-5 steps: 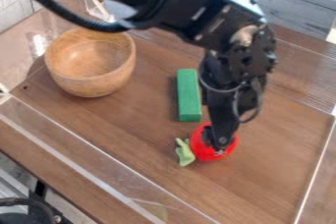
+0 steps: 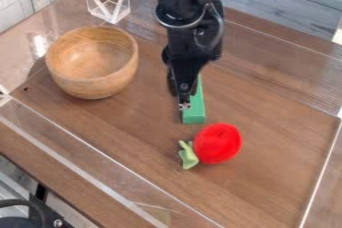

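Observation:
My black gripper (image 2: 185, 90) hangs in the middle of the view, shut, with its fingertips over the near part of a green block (image 2: 193, 111) on the wooden table. Whether it touches the block is hard to tell. A red round object (image 2: 218, 143) with a pale green leafy piece (image 2: 189, 156) lies nearer, to the right of centre, clear of the gripper. A wooden bowl (image 2: 91, 62) sits at the left.
A white wire-like shape (image 2: 110, 7) stands behind the bowl. The right side and front of the table (image 2: 274, 132) are otherwise clear. Clear panels edge the table at left and right.
My gripper has moved from the red object up and left to over the green block. The red object and bowl have stayed in place.

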